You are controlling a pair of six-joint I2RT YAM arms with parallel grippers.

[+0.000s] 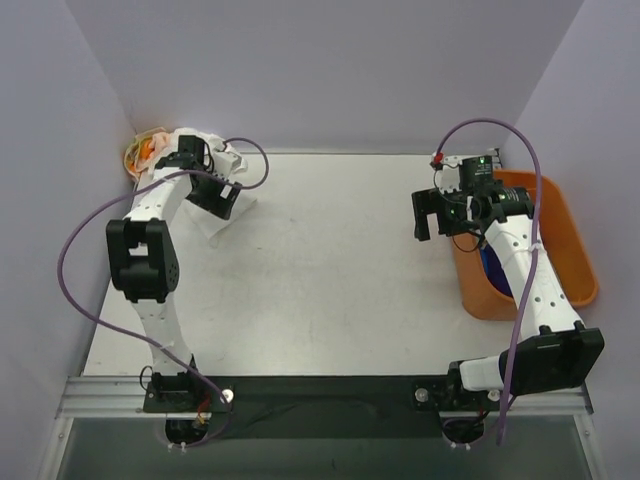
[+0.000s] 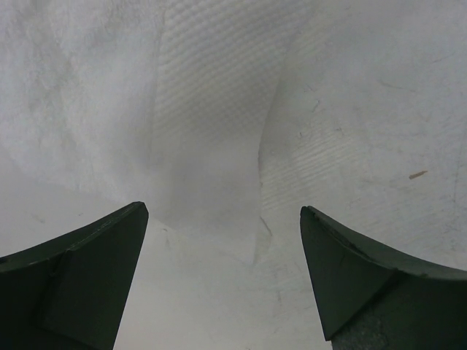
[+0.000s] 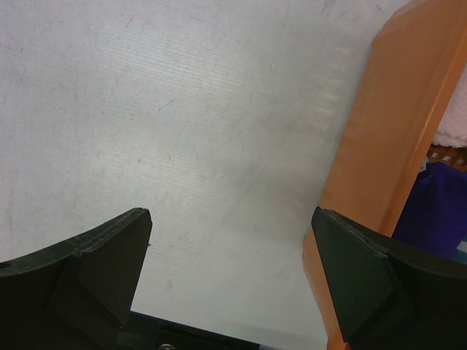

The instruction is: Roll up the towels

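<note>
A white towel (image 1: 218, 228) lies loosely spread at the back left of the table, partly hidden by the left arm. In the left wrist view the corner of the towel (image 2: 211, 146) points down between the open fingers of my left gripper, which hovers over it with nothing held. On the right, my right gripper (image 1: 423, 217) is open and empty above bare table, beside the orange bin (image 1: 482, 290). Inside that bin the right wrist view shows a dark blue cloth (image 3: 435, 208) and a pale pink fluffy cloth (image 3: 456, 117).
At the far left corner stands a small orange basket (image 1: 131, 158), against the towel's back edge. The middle of the white table (image 1: 320, 270) is clear. Walls close off the back and both sides. The bin's wall rises close to the right gripper's right finger.
</note>
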